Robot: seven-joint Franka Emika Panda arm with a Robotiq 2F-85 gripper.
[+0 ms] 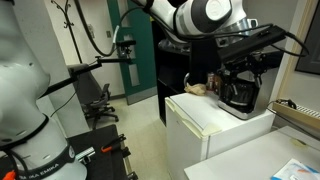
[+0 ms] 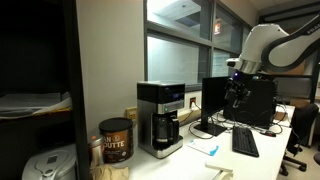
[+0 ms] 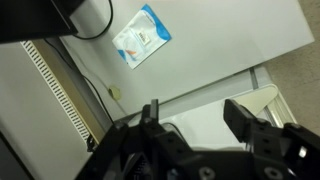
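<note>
My gripper is part open, its two dark fingertips apart and nothing between them in the wrist view. In exterior view 1 its black body overlaps the black coffee maker [image 1: 241, 104], which stands on a white cabinet [image 1: 185, 145]; whether they touch cannot be told. From exterior view 2, the gripper [image 2: 237, 97] hangs in the air well to the right of the coffee maker [image 2: 160, 118], whose glass carafe [image 2: 166, 132] sits in place. A small blue and white packet [image 3: 142, 38] lies flat on the pale table.
A dark canister [image 2: 116, 140] and a rice cooker [image 2: 50, 164] stand left of the coffee maker. Monitors [image 2: 216, 97] and a keyboard [image 2: 244, 140] occupy the far side. Much of the front table [image 1: 225, 165] is clear.
</note>
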